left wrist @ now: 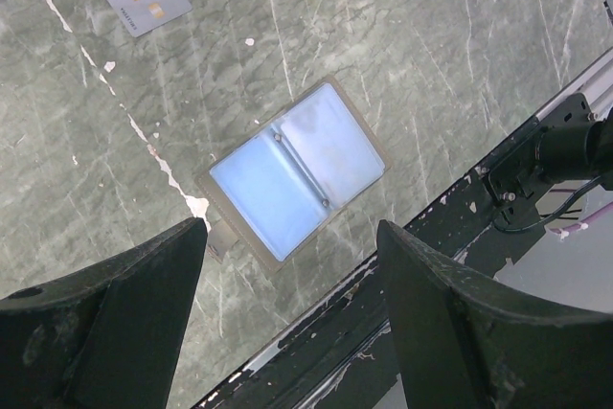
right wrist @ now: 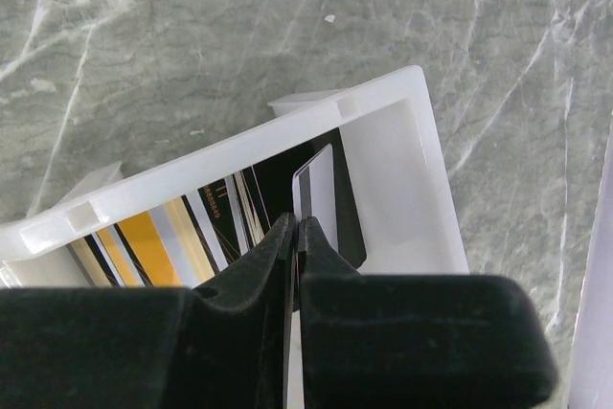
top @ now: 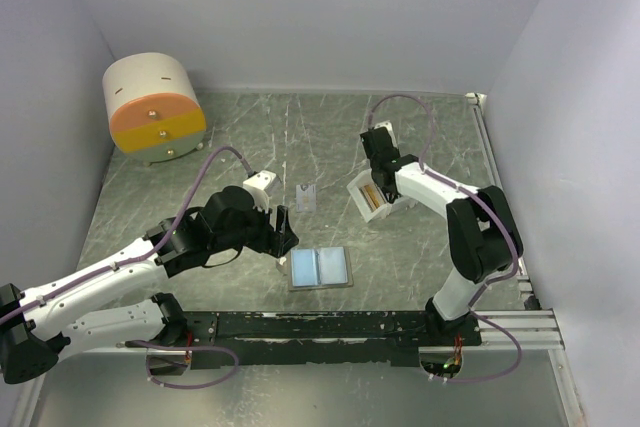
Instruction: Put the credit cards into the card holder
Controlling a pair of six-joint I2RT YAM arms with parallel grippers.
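The white card holder (top: 365, 202) stands right of centre, with striped cards (right wrist: 153, 241) in it. My right gripper is over it, shut, its fingertips at the edge of a light card (right wrist: 320, 193) among the dark ones; whether that edge is between them I cannot tell. A silver VIP card (top: 306, 197) lies on the table left of the holder. My left gripper is open above the table, nothing between its fingers, near a pad with two pale blue panels (left wrist: 268, 189).
A rounded white cabinet with orange and yellow drawers (top: 157, 117) stands at the back left. Walls close in the table at the back and sides. The back middle of the table is clear.
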